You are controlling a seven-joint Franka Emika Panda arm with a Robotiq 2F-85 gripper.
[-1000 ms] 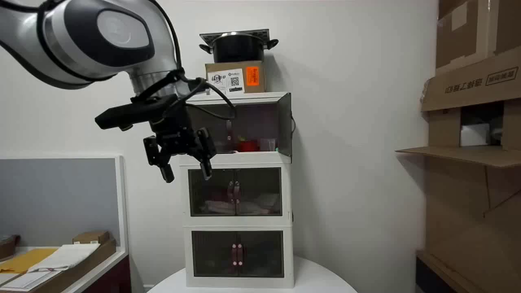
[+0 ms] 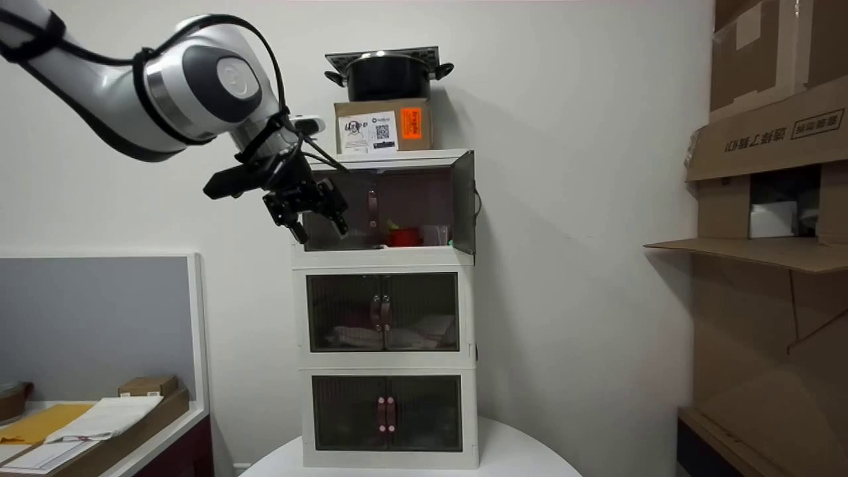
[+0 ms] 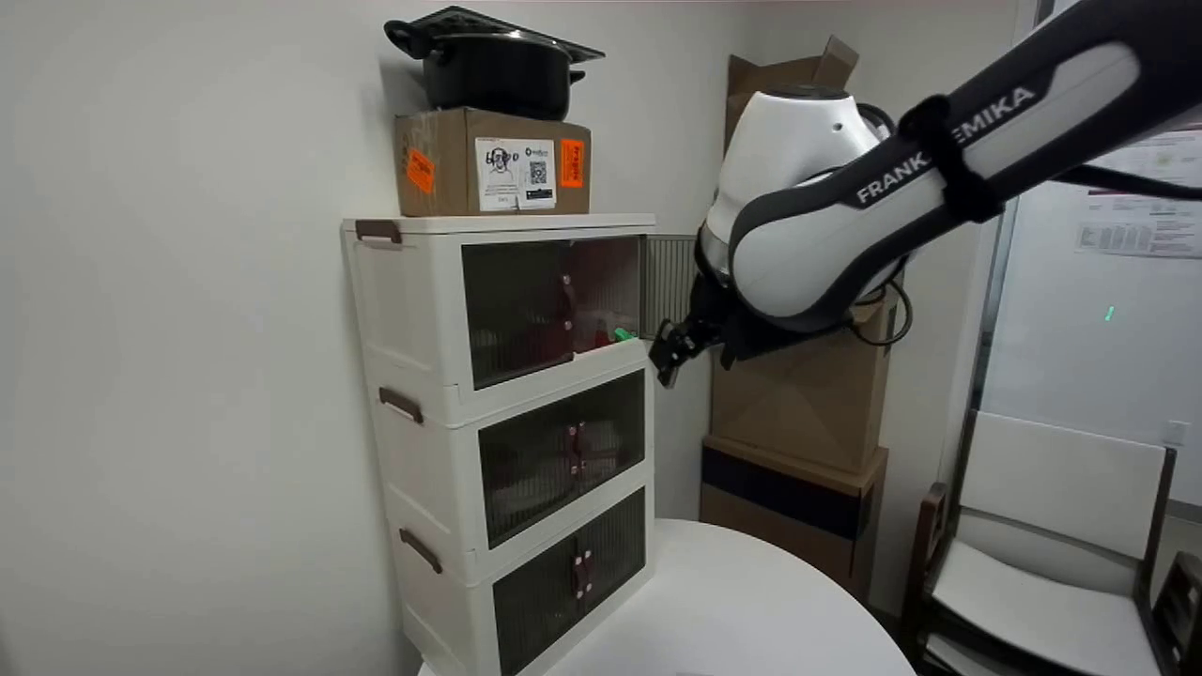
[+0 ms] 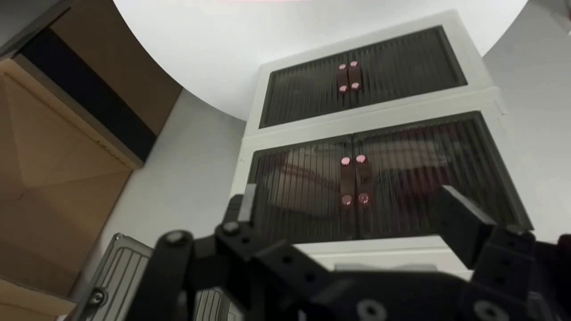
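My gripper [image 2: 319,233] hangs in front of the upper left part of a white three-tier cabinet [image 2: 469,318]. Its black fingers are wide apart in the wrist view, with nothing between them. The top tier's right door [image 2: 463,203] is swung outward, while its left door [image 3: 515,310] is closed. Inside that top compartment sit a red item [image 2: 405,237] and something clear beside it. Both lower tiers have their doors closed; white cloth-like items [image 2: 359,337] show dimly through the middle ones. From the second exterior view, the gripper [image 3: 667,366] is near the top tier's open side.
A cardboard box [image 2: 381,126] with a black pot [image 2: 389,77] on it stands atop the cabinet. The round white table [image 3: 744,597] is bare around the cabinet's front. Large cardboard boxes [image 2: 763,318] rise at the right, and a chair [image 3: 1048,575] stands beyond them.
My arm has moved up and away toward the cabinet, so the gripper now sits higher, level with the top compartment. The cabinet doors look the same.
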